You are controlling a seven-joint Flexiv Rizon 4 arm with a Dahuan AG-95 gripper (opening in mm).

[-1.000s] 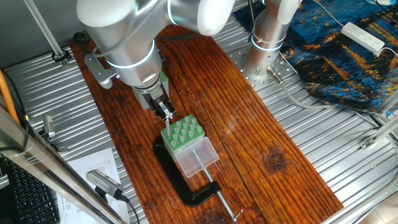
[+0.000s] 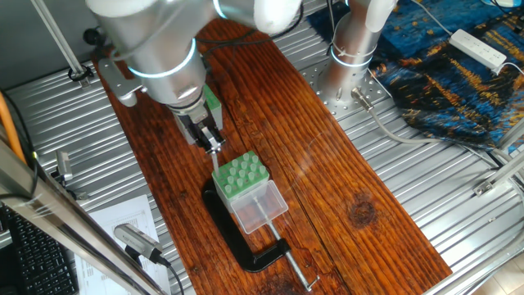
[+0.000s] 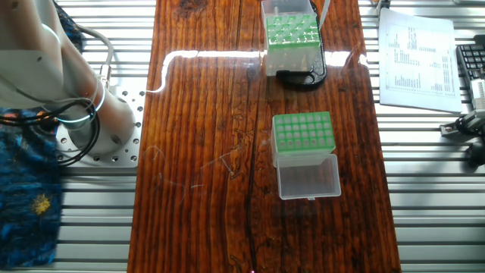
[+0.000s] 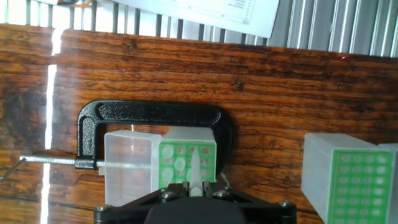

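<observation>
A slim whitish pipette tip [image 4: 196, 169] points out from my gripper, which is shut on its upper end. In exterior view 1 the gripper [image 2: 214, 146] hangs at the left corner of a green-topped rack [image 2: 245, 172], with the tip [image 2: 215, 162] pointing down. Several tips stand in that rack; some of its holes look empty in the wrist view. Whether the held tip touches the rack cannot be told. From exterior view 2, the tip [image 3: 324, 13] shows just right of the rack [image 3: 293, 32].
A black C-clamp [image 2: 232, 238] surrounds the rack and its open clear lid [image 2: 260, 208]. A second green-topped rack [image 3: 305, 131] stands apart, its lid [image 3: 309, 179] open. Bare wooden board [image 3: 204, 159] lies beside both. My arm's base [image 2: 340, 86] borders the board.
The arm shifted slightly left. Gripper and tip now sit a little farther left, at the rack's corner. The racks and clamp have not moved.
</observation>
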